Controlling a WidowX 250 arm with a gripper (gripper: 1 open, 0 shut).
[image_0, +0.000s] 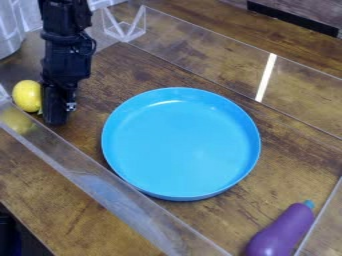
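My black gripper (56, 105) reaches down at the upper left, its tip low over the wooden surface, just right of a yellow lemon-like object (27, 96) and close against it or touching it. The fingers are dark and small, and I see nothing held between them. A large blue plate (181, 143) lies in the middle, to the right of the gripper.
A purple eggplant (278, 231) lies at the lower right. Clear plastic walls (147, 210) border the area along the lower left and right. A white object (11, 25) stands at the top left. Bare wood (174, 65) lies behind the plate.
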